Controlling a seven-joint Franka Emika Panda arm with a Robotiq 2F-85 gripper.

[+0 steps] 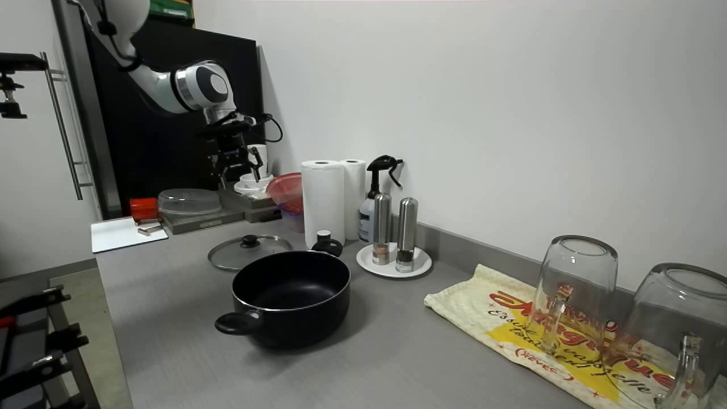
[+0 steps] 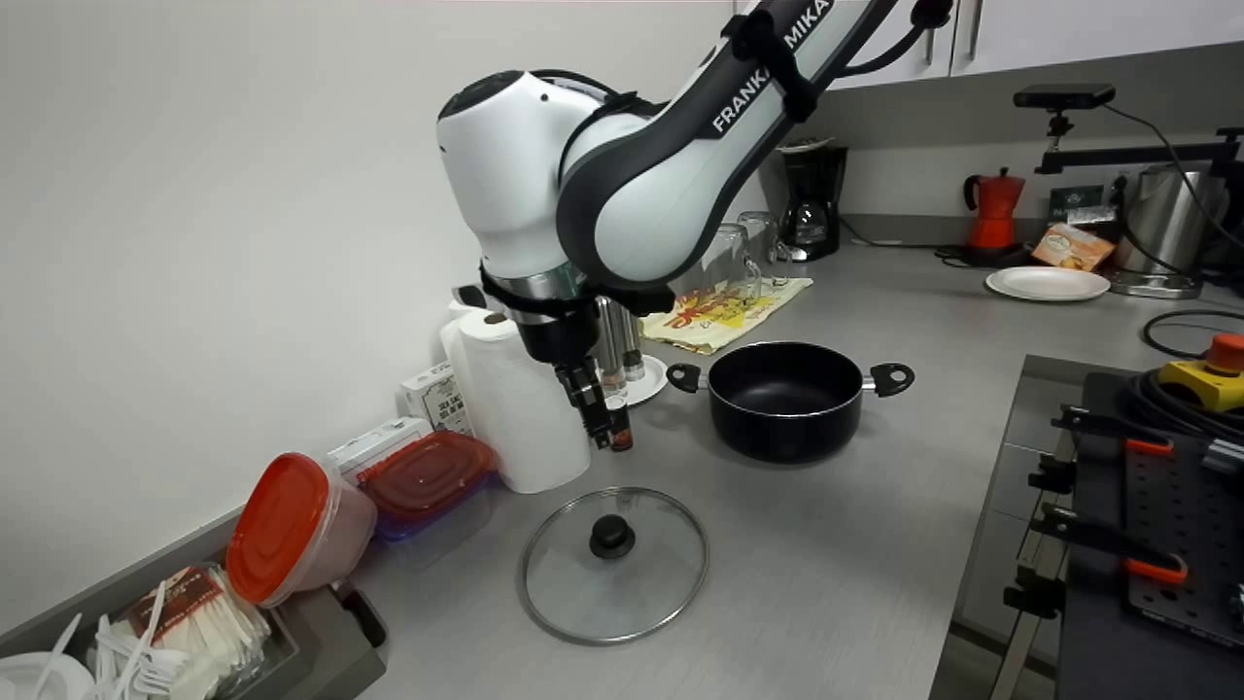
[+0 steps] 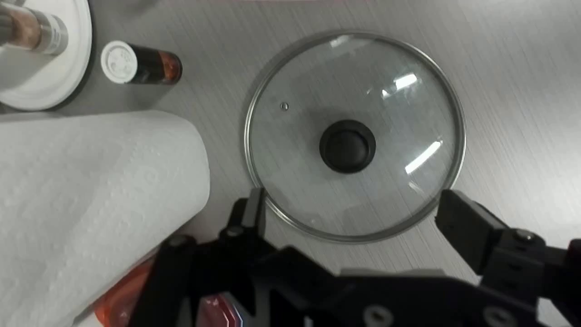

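A round glass lid with a steel rim lies flat on the grey counter, its black knob pointing up. In the wrist view my gripper is open, fingers wide apart, with nothing held between them; the lid appears beyond the fingertips. From the side, the gripper hangs well above the counter. The black two-handled pot stands uncovered, beside the lid. Its dark interior looks empty in the second exterior view, where the pot is to the right of the lid.
White paper towel rolls stand close to the lid along the wall. A small spice jar and a plate with two grinders are nearby. Red-lidded containers sit left of the rolls. The front counter in the first exterior view has two glass mugs on a cloth.
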